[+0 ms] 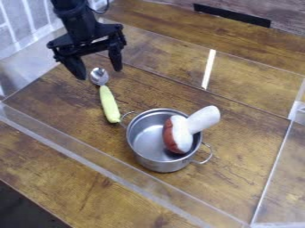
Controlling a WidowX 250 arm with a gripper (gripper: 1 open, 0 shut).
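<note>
My black gripper [88, 64] hangs open at the upper left, above and left of a small shiny metal spoon-like piece [100, 76]. Below that lies its long pale yellow-green handle [109, 104]. A steel pot [162, 157] with two wire handles stands at lower middle, holding a red-and-white rounded object [179, 134] and a white cylindrical object [202, 118] that sticks up over the rim.
The wooden table [244, 62] is clear at the top right and along the bottom left. A white strip [210, 69] lies at upper middle. Clear panels border the left and right sides.
</note>
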